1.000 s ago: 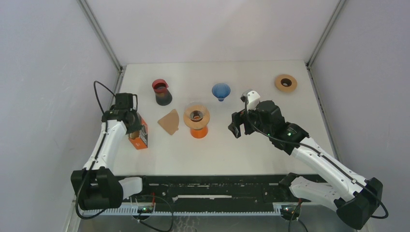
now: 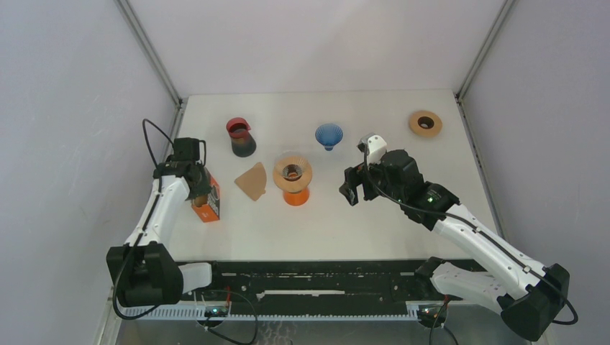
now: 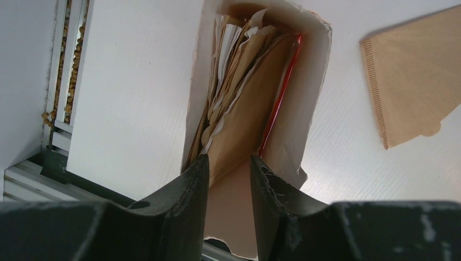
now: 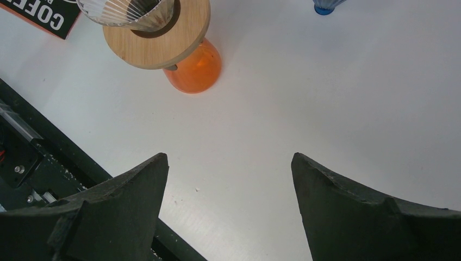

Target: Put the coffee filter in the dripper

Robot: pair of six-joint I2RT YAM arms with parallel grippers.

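My left gripper hangs at the open top of the filter box, fingers part open. Inside the box, brown paper filters stand on edge, beyond the fingertips in the left wrist view; I see none clamped between them. A single coffee filter lies flat on the table, right of the box. The clear ribbed dripper sits in a wooden collar on an orange base. Over bare table to its right, my right gripper is open and empty.
A red-and-black jug stands behind the flat filter. Behind and right of the dripper is a blue dripper. Another wooden ring lies at the back right. The table's front middle is clear.
Over the last second the left arm has shifted very slightly to the right at the box. The right arm and the objects on the table have stayed put.
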